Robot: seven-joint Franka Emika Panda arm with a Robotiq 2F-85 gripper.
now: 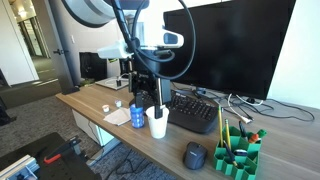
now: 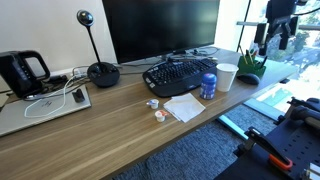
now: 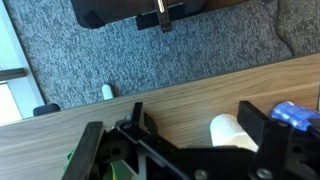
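Observation:
My gripper (image 1: 147, 99) hangs above the desk with its fingers apart and nothing visible between them. In exterior view 1 its fingertips overlap the upper part of a white cup (image 1: 157, 125). From the wrist view, the cup (image 3: 226, 128) lies beside the right finger, not centred between the two, and is partly covered by it. Exterior view 2 has the gripper (image 2: 275, 46) to the right of the cup (image 2: 226, 78) and higher. A blue can (image 1: 137, 117) stands upright next to the cup.
A black mouse (image 1: 195, 156) and a green holder (image 1: 238, 158) with pens stand to the cup's right. Behind are a keyboard (image 1: 193, 113), a monitor (image 1: 230, 50) and cables. White paper (image 2: 183, 107) and small pieces lie beyond the can. The desk's left part holds a kettle by a closed laptop and a round black webcam on a stand.

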